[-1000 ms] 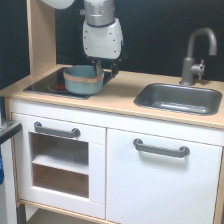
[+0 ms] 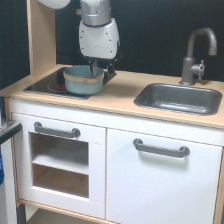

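A blue-grey pot point(image 2: 80, 83) stands upright on the dark cooktop point(image 2: 45, 84) at the left of the toy kitchen counter. My gripper point(image 2: 103, 72), with dark fingers below a white hand, points down at the pot's right rim. One finger appears to overlap the rim from this angle. The small, dark fingers do not show whether they touch the pot or have closed on it.
A grey sink point(image 2: 180, 97) with a tall faucet point(image 2: 196, 58) takes up the counter's right side. Between cooktop and sink lies bare wooden counter point(image 2: 122, 92). Below are a cabinet door point(image 2: 160, 175) and an oven front with a handle point(image 2: 57, 131).
My gripper and white hand have moved slightly left, closer over the pot's right rim. The pot remains on the cooktop with no clear shift.
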